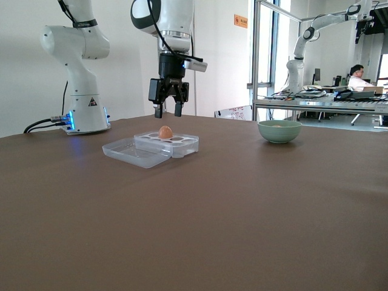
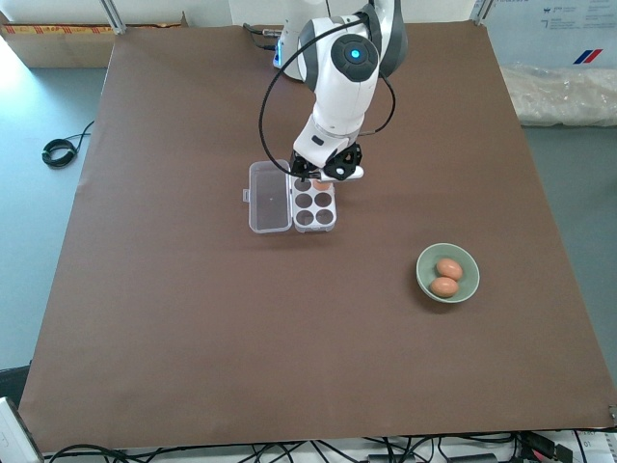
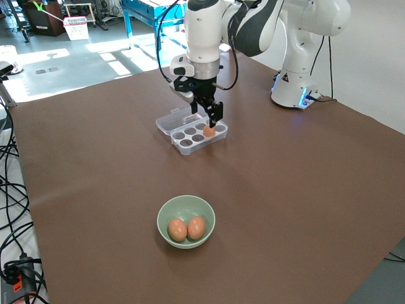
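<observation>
My black gripper (image 1: 168, 107) hangs open above a clear plastic egg box (image 1: 182, 145) with its lid lying flat beside it, nothing visible between its fingers. One egg (image 1: 165, 132) sits in a cup of the box, below the fingers; the right view shows it too (image 3: 209, 131). In the left view the gripper covers the box's back part. A pale green bowl (image 2: 447, 289) sits apart at the right, holding two eggs (image 3: 178, 230).
The brown table (image 2: 241, 328) is otherwise clear. The white arm base (image 1: 88, 121) stands behind the box, and cables run along the table's outer edge.
</observation>
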